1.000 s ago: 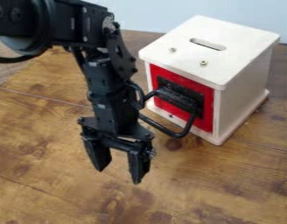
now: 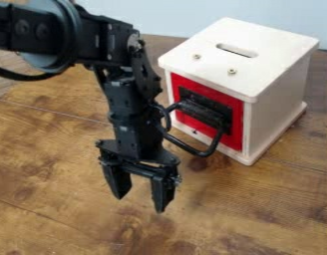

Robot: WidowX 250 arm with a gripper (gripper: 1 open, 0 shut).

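A white wooden box [image 2: 270,105] with a slot and two small bolts on top stands at the upper right. Its front carries a red panel [image 2: 233,139] with a black fitting, from which a black handle sticks out toward the arm. My gripper [image 2: 139,190] hangs low in front of and left of the box, fingers pointing down above the wooden floor, open with nothing between them. The arm partly hides the left end of the handle.
The wooden surface [image 2: 246,214] is clear in the foreground and to the left. A white wall [image 2: 153,12] runs along the back.
The arm and gripper have shifted slightly, the gripper a little to the right and down. The box stays where it was.
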